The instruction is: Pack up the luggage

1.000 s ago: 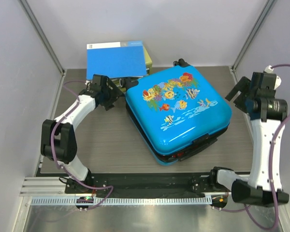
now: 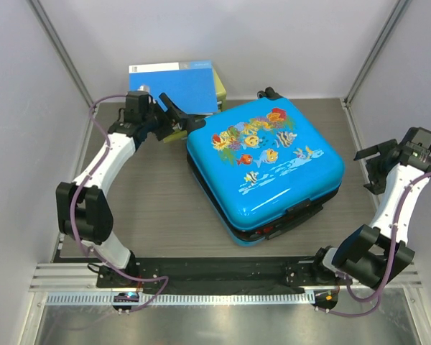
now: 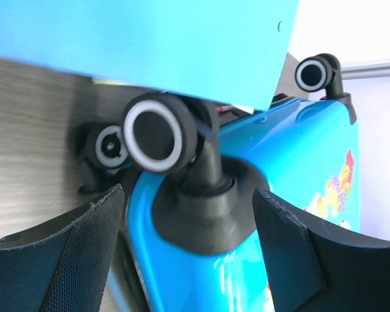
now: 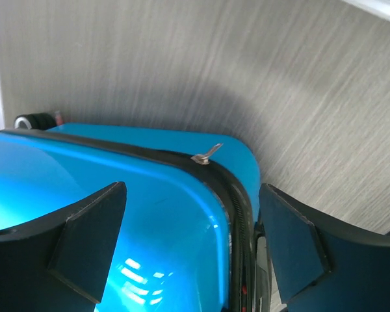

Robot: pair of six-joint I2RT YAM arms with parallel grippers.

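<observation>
A bright blue suitcase (image 2: 273,208) with cartoon fish on its lid lies flat on the floor, lid down over its dark zip band. Its wheels point to the back. At its back left corner my left gripper (image 2: 176,118) stands open; the left wrist view has a black caster wheel (image 3: 155,135) between and beyond its fingers, apparently not gripped. Off the suitcase's right side, my right gripper (image 2: 366,169) is open and empty. The right wrist view shows a metal zip pull (image 4: 207,155) on the band near a corner. What the case contains is hidden.
Behind the left gripper a blue box (image 2: 174,90) leans at the back wall, with a yellowish thing (image 2: 219,90) behind it. The wooden floor (image 2: 147,208) is bare to the left of the case. Walls close in on both sides.
My left gripper has risen a little and shifted slightly toward the back. The right arm has drawn back to the right, away from the case. The suitcase has not moved.
</observation>
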